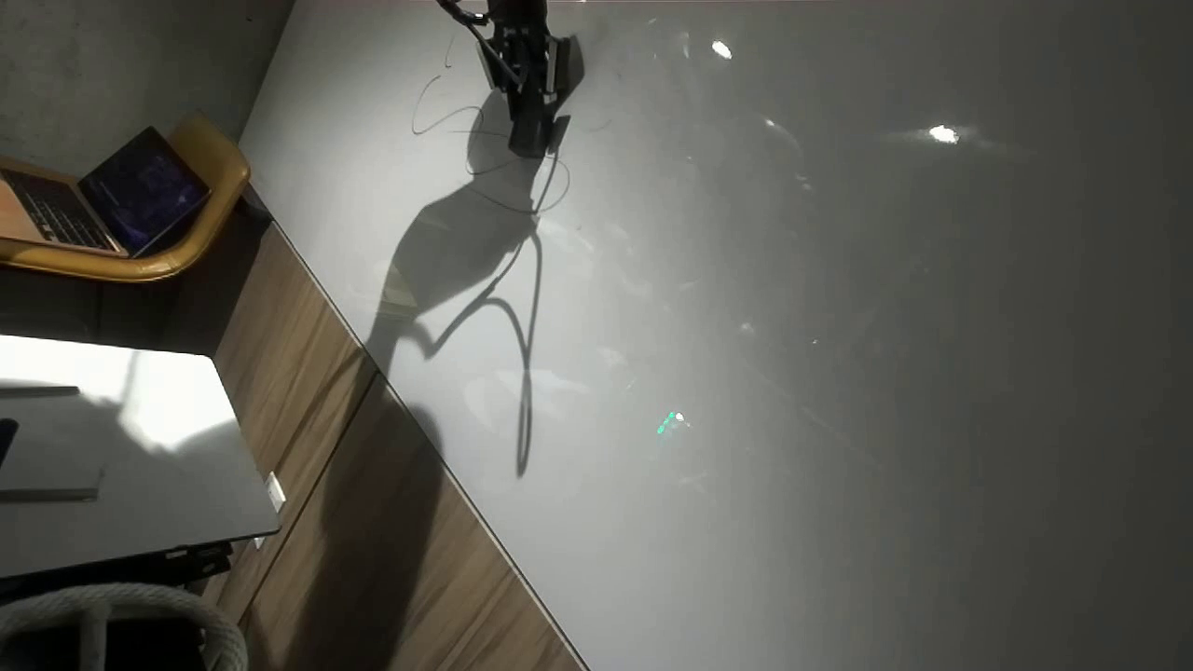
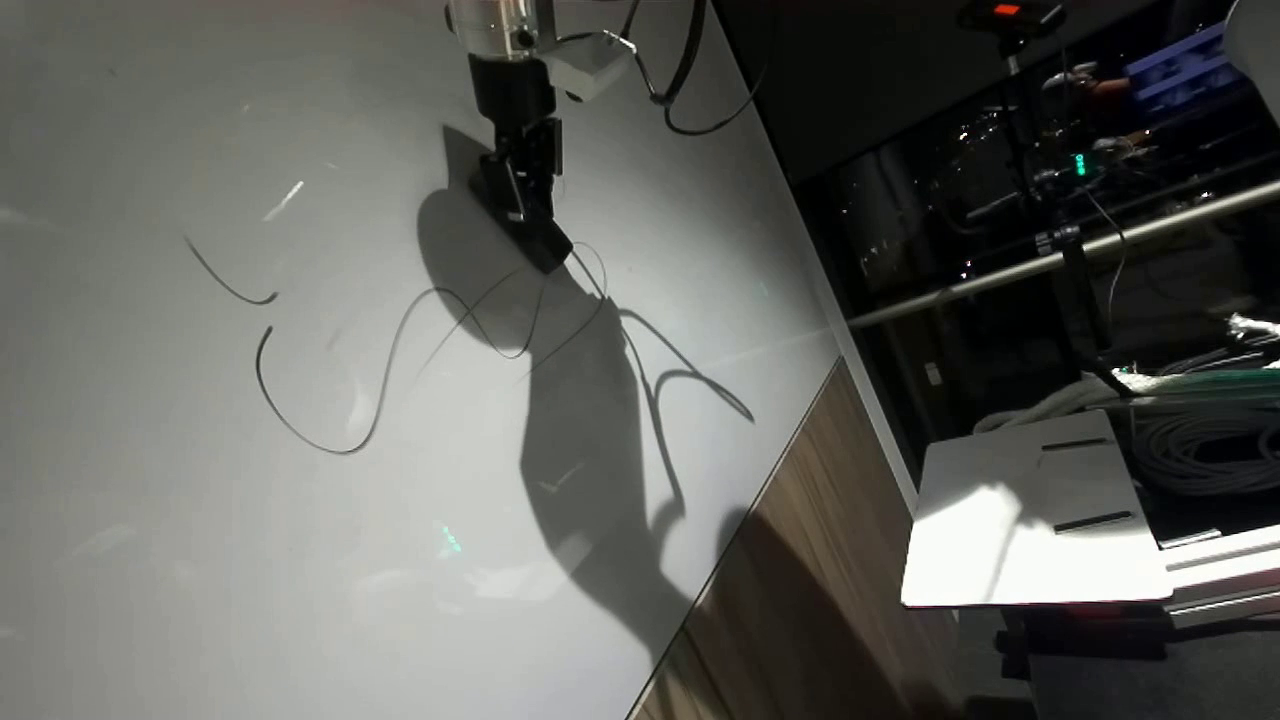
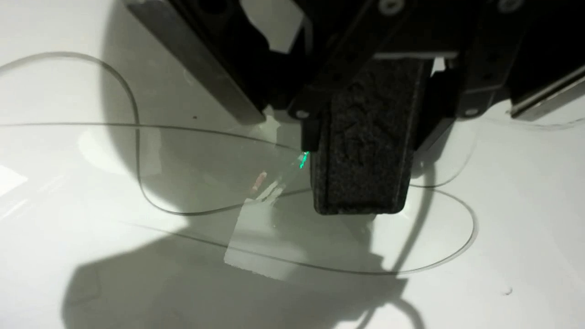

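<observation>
My gripper is shut on a dark, rough-faced block [image 3: 362, 183] that looks like a board eraser. In the first exterior view the block [image 1: 528, 136] sits at the top, left of centre; the second shows the block [image 2: 546, 248] tilted close to the whiteboard [image 2: 144, 480]. Whether it touches the board cannot be told. A thin, dark, looping line [image 2: 348, 451] runs over the board beside and beneath the block, with a gap between its curve and a short separate stroke [image 2: 222, 282]. In the wrist view the block hides part of the line.
Wood panelling [image 1: 313, 391] borders the board's lower left side in the first exterior view. Beyond it are a yellow chair [image 1: 212, 168] with a laptop [image 1: 145, 190] and a grey table [image 1: 145, 447]. The right side of the board is clear; the arm's shadow falls across the lines.
</observation>
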